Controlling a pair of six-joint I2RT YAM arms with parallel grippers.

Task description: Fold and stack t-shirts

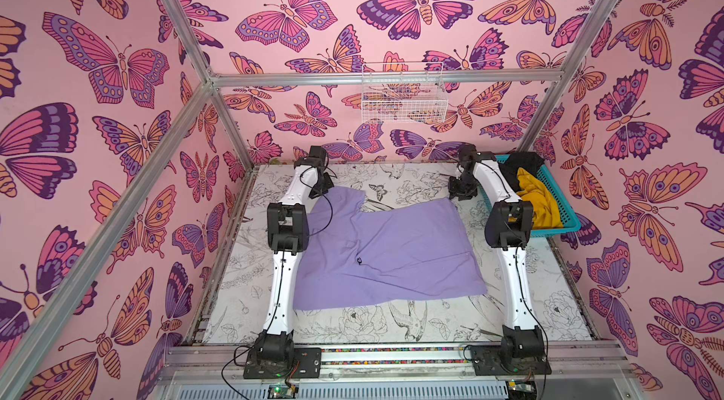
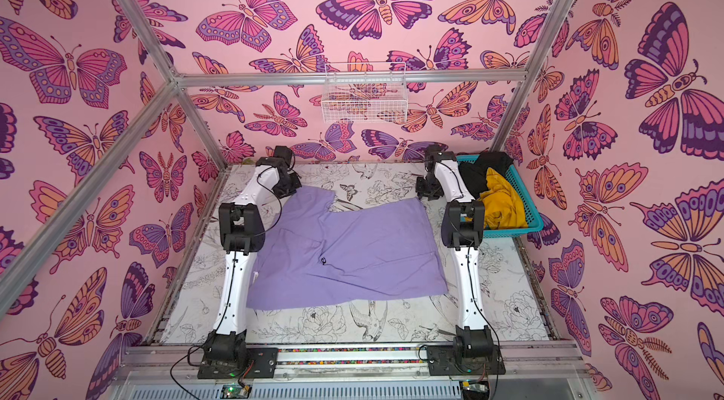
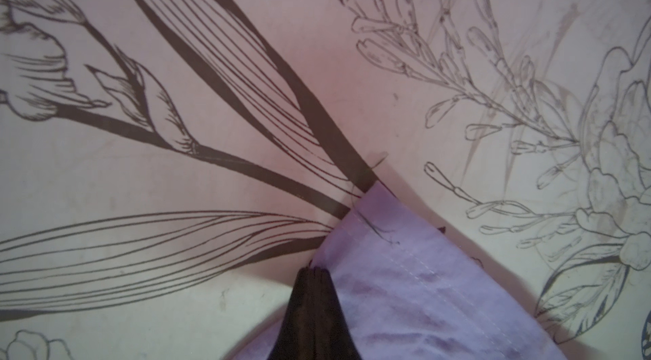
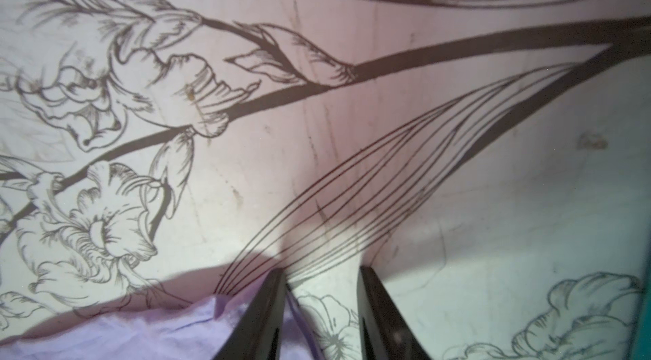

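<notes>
A purple t-shirt [image 1: 407, 249] lies spread on the table, lightly creased, a strip of it reaching up toward the back left. At that strip my left gripper is shut over the shirt's edge, beside a stitched corner; whether cloth is pinched between its fingers is hidden. By the shirt's far right corner my right gripper stands part open. Its left finger [image 4: 268, 305] overlaps the purple corner in the right wrist view, while bare table shows between the fingers.
A teal basket [image 1: 567, 215] holding yellow cloth [image 1: 539, 200] and black cloth [image 1: 520, 164] stands at the back right, close to the right arm. A wire rack [image 1: 403, 102] hangs on the back wall. Bare flower-patterned table [image 1: 377, 324] shows in front of the shirt.
</notes>
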